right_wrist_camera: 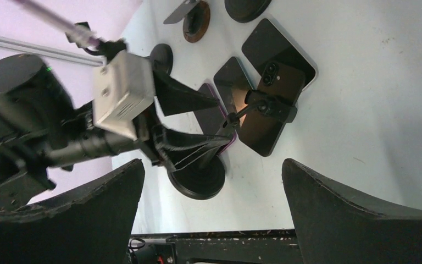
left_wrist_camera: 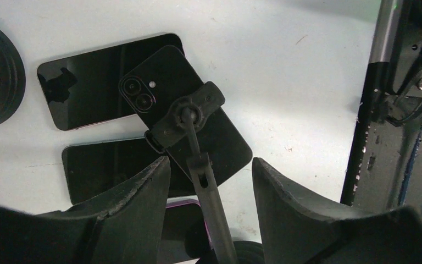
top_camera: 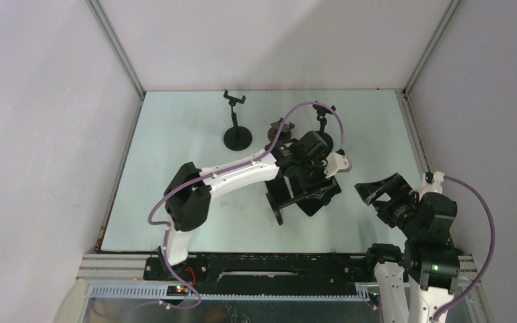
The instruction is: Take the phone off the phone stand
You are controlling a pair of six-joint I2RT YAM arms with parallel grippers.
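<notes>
The black phone stand is tipped over on its side, its pole (left_wrist_camera: 214, 212) slanting toward the clamp head (left_wrist_camera: 211, 99). Its round base (right_wrist_camera: 200, 181) stands on edge in the right wrist view. A dark phone (left_wrist_camera: 225, 143) is still held in the clamp, back and camera lenses facing up. My left gripper hangs open over the stand; the pole passes between its separated fingers without visible grip. Off to the right of the table, my right gripper is open with nothing held, clear of the stand.
Three loose phones lie flat beneath the stand: one (left_wrist_camera: 82, 93), a second (left_wrist_camera: 104, 170) and a purple-edged third (left_wrist_camera: 178, 234). Two black stands, left (top_camera: 237, 138) and right (top_camera: 323, 140), and a small stand (top_camera: 279, 130) line the back. The table's left side is free.
</notes>
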